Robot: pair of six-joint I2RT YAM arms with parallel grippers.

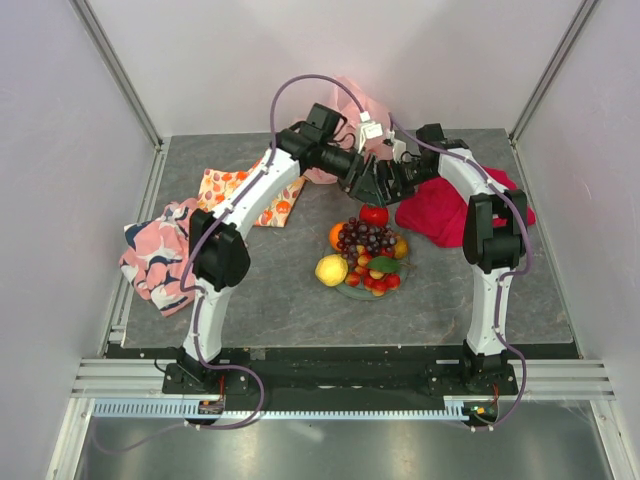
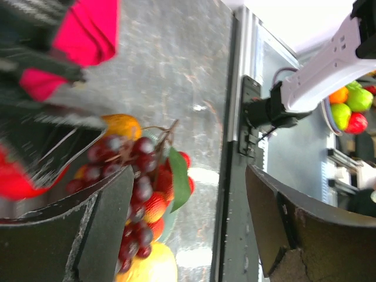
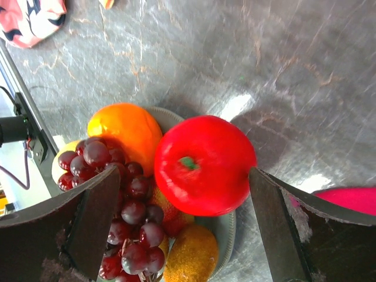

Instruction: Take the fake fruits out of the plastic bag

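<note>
A plate (image 1: 352, 293) of fake fruit holds grapes (image 3: 134, 211), a red tomato-like fruit (image 3: 205, 166), an orange (image 3: 126, 127) and a lemon (image 1: 331, 270). My left gripper (image 1: 362, 184) hangs above the plate's back side, fingers apart, with nothing clearly held in its wrist view. My right gripper (image 1: 392, 180) is beside it, open over the red fruit, nothing held. A crumpled pink bag (image 1: 357, 100) lies behind both arms, partly hidden; its contents cannot be seen.
A red cloth (image 1: 435, 215) lies right of the plate, a patterned cloth (image 1: 220, 185) and a pink cloth (image 1: 160, 270) to the left. The front counter is clear.
</note>
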